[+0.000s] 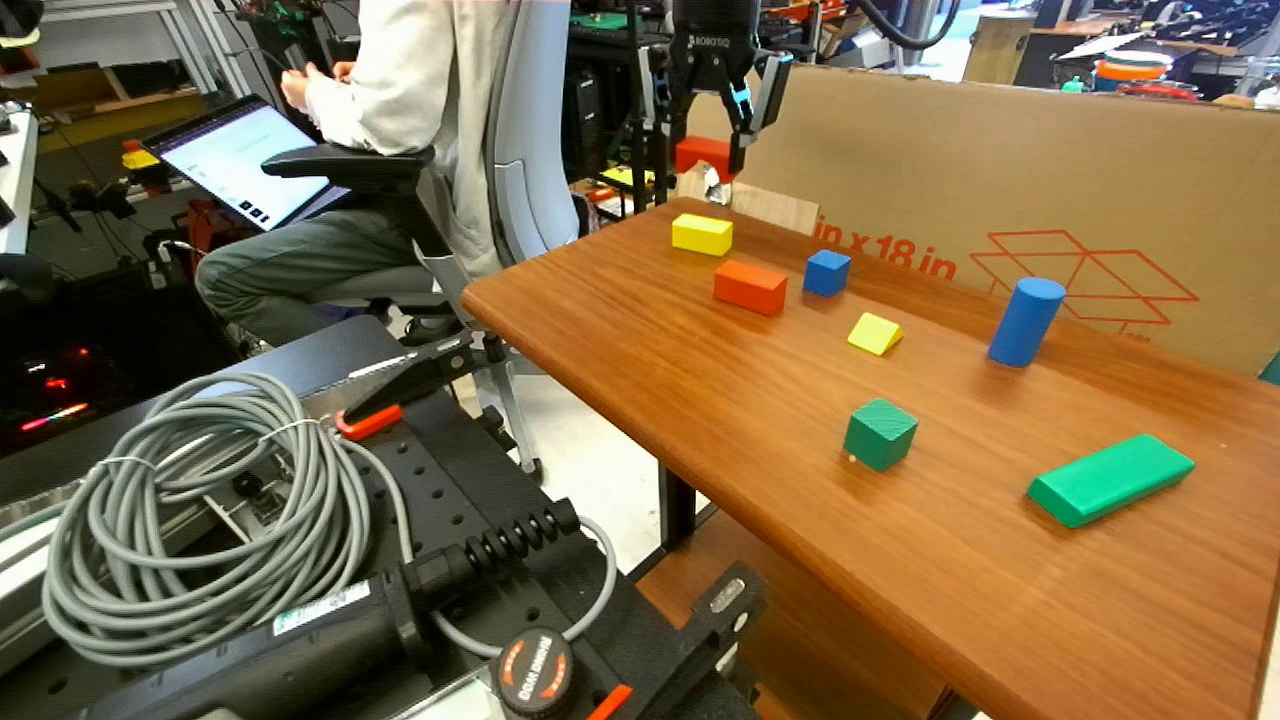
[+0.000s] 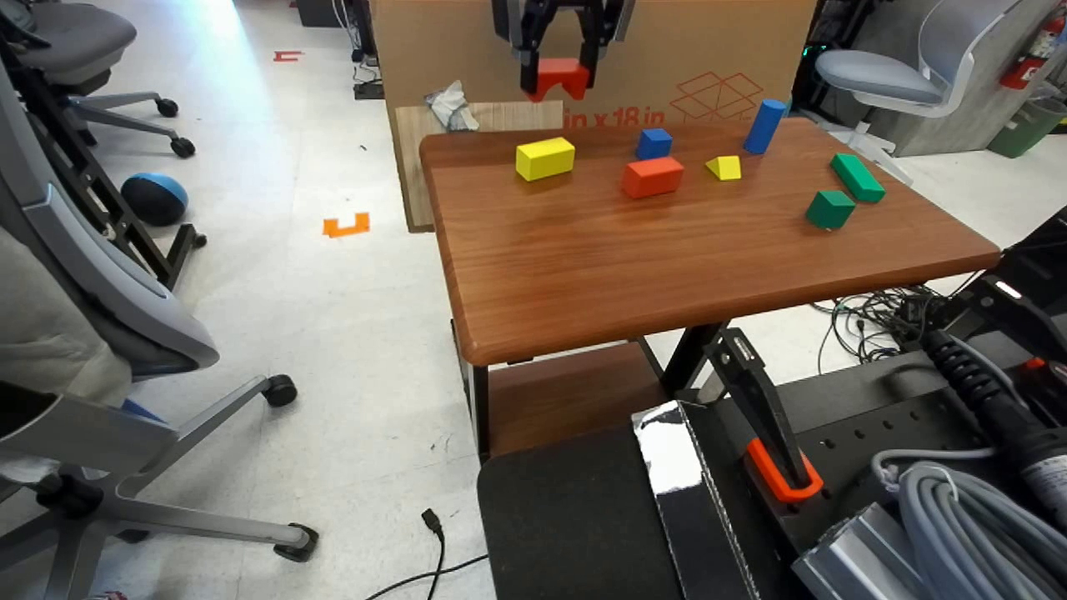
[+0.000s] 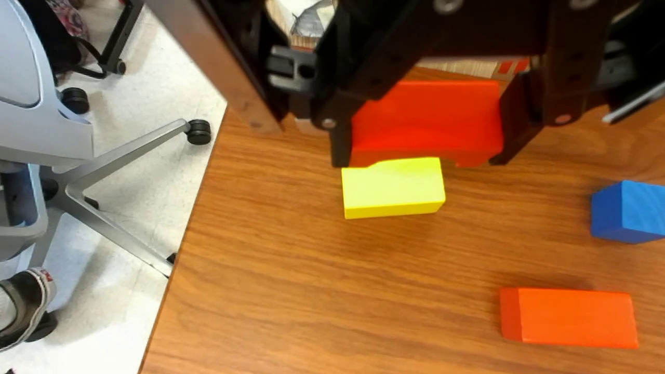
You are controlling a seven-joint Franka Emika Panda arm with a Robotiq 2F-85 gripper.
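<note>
A red arch block (image 2: pixel 558 74) hangs in the air, gripped at its two ends by my gripper (image 2: pixel 558 82). In the wrist view the red arch (image 3: pixel 430 121) fills the space between the dark fingers. Beyond it, lower down on the table, lies the yellow rectangular block (image 3: pixel 393 190), partly overlapped by the arch in that view. Exterior view 1 has the gripper (image 1: pixel 710 166) above the table's far left corner, with the yellow block (image 1: pixel 702 234) below it. An orange-red rectangular block (image 1: pixel 750 287) rests to the right, nearer the front.
Also on the table (image 1: pixel 672 372) are a blue cube (image 1: pixel 827 272), a yellow wedge (image 1: pixel 876 334), an upright blue cylinder (image 1: pixel 1027 322), a green cube (image 1: pixel 882 434) and a long green block (image 1: pixel 1111 480). Cardboard (image 1: pixel 960 180) stands behind the back edge. The front left of the tabletop is bare.
</note>
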